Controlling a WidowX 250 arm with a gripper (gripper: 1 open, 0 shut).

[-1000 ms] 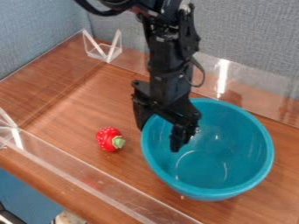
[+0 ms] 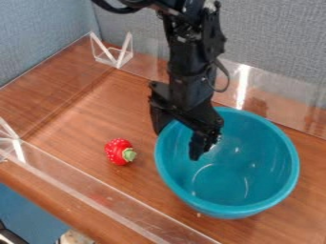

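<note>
The black robot arm hangs down from the top of the view, and its gripper (image 2: pixel 196 135) is over the left back part of a large teal bowl (image 2: pixel 245 191). The fingers are dark against the bowl, and I cannot tell whether they are open or shut or whether anything is between them. A red strawberry-like toy (image 2: pixel 118 152) with a pale green top lies on the wooden table to the left of the bowl.
Clear plastic walls edge the wooden table (image 2: pixel 71 105) at the front left and back. A clear plastic corner bracket stands at the back left. The table is clear around the red toy and toward the back left.
The gripper has shifted very slightly over the bowl; the bowl and red toy stay in place.
</note>
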